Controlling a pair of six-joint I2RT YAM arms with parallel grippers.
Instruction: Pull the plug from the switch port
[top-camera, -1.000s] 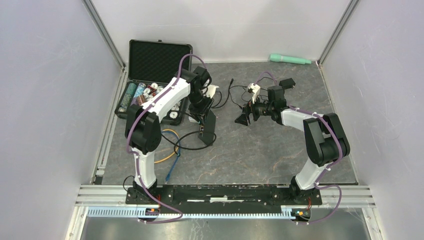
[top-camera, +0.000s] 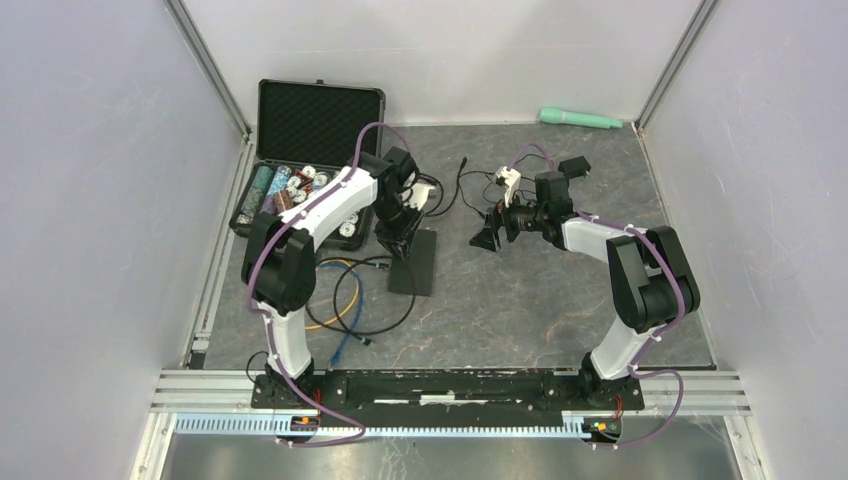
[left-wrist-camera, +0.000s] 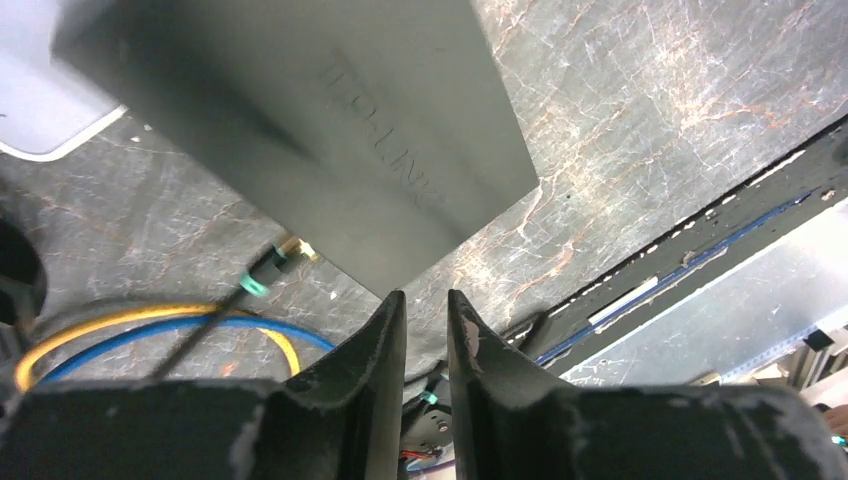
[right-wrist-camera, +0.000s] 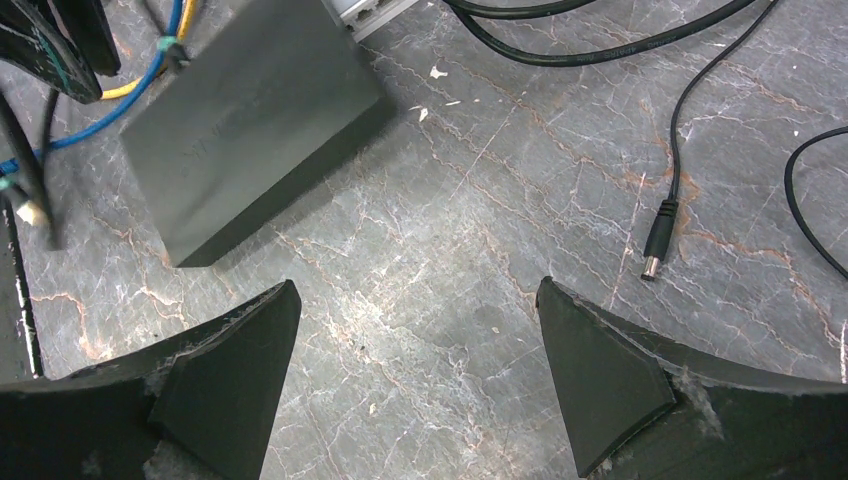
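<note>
The dark TP-Link switch (top-camera: 413, 270) is dropping onto the grey marble table, left of centre, its back end still in the air; in the right wrist view its body (right-wrist-camera: 255, 140) looks motion-blurred. A black cable end with a teal band and metal tip (left-wrist-camera: 270, 268) lies beside the switch's edge. My left gripper is above the switch, its fingertips close together with a narrow gap and nothing seen between them. My right gripper stands wide open over bare table, to the right of the switch.
An open case (top-camera: 320, 120) of poker chips sits at back left. Yellow and blue cables (top-camera: 355, 300) lie left of the switch. A barrel-plug cable (right-wrist-camera: 660, 230) and a green tube (top-camera: 580, 118) are at the back. The front right table is clear.
The switch now lies flatter and further forward. The black cables have spread left and toward the front. My left gripper has moved slightly; the right arm is still.
</note>
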